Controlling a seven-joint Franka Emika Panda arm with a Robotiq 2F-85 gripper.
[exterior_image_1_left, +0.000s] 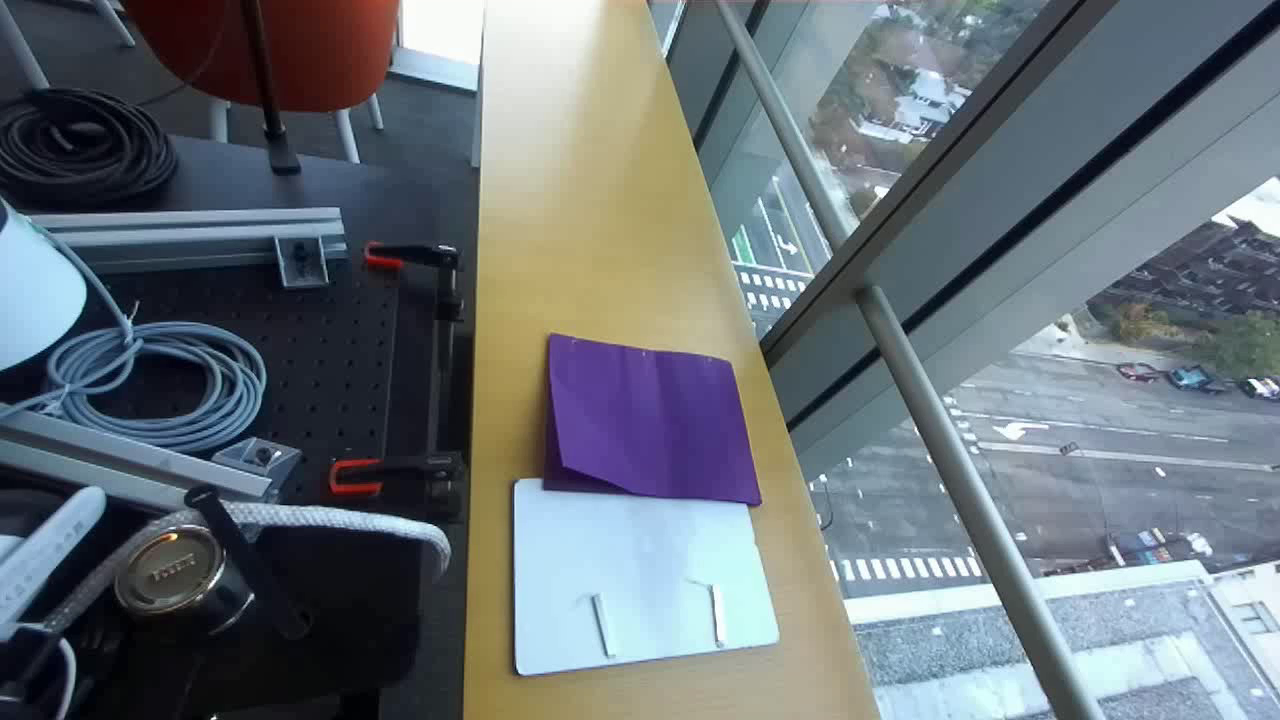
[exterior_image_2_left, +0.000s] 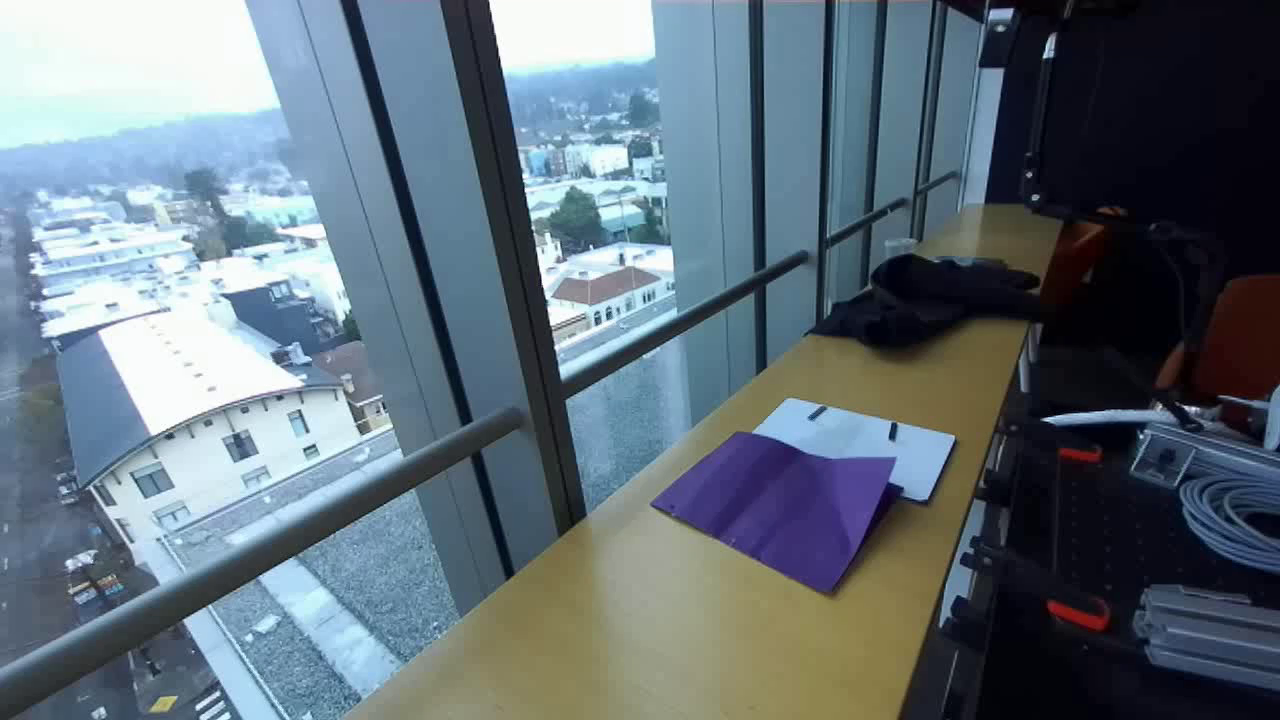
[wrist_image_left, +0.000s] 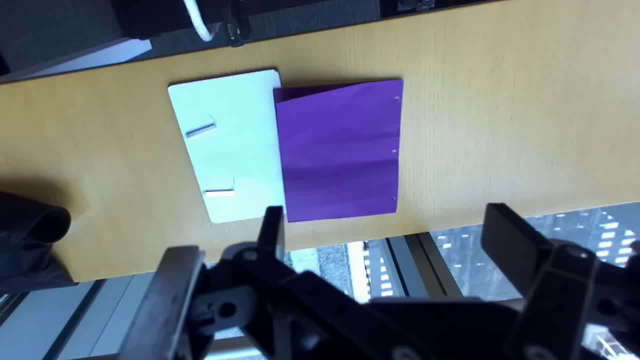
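A purple folder lies on the wooden ledge, its cover slightly raised along one side. One edge of it overlaps a white board that carries two small strips. In exterior view 2 the purple folder is nearer the camera than the white board. From above, the wrist view shows the folder and the board side by side. My gripper is open with its fingers wide apart, nothing between them, at the lower part of that view and clear of the folder. Exterior view 2 also shows part of it, at the top edge toward the right.
Dark cloth lies farther along the ledge. Windows with a metal rail border one side. On the other side, a black table holds coiled cables and clamps. Bare ledge extends beyond the folder.
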